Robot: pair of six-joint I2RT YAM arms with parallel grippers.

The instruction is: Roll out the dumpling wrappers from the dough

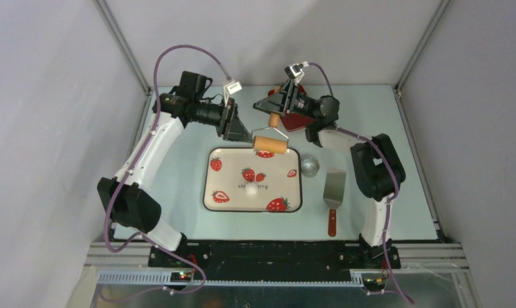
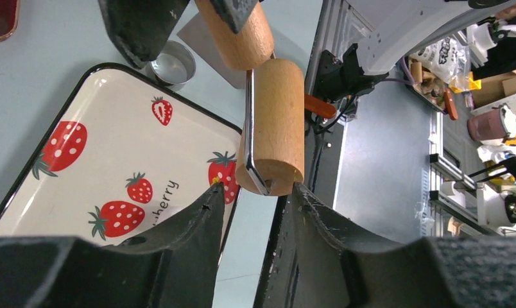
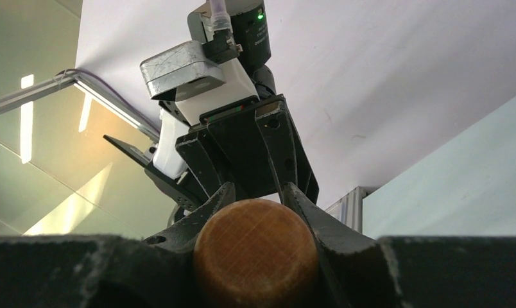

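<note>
My right gripper is shut on the handle of a wooden rolling pin, whose roller hangs on a wire frame over the strawberry tray. Close to the roller's left end, my left gripper is part open; in its wrist view the roller is just beyond the fingertips, nothing between them. A small white dough ball lies on the tray in the top view.
A metal cup and a spatula with a red handle lie right of the tray. A red container stands at the back, partly hidden by the right arm.
</note>
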